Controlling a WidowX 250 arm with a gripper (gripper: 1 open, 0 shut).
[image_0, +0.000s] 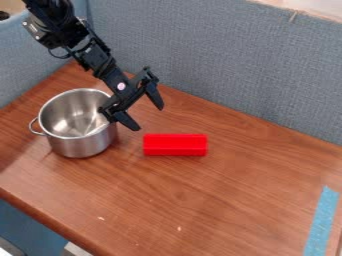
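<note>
A shiny steel pot (80, 140) stands upright on the left of the wooden table, with a wire handle on its left side. My black gripper (139, 100) hangs from the arm at the upper left, over the pot's right rim. Its fingers look spread apart, one pointing down by the rim, with nothing visible between them. A bright red block (175, 145) lies on the table to the right of the pot, below the gripper.
Grey padded walls (227, 60) line the back and left. A light blue strip (321, 220) lies at the right edge. The front of the wooden table (187, 200) is clear.
</note>
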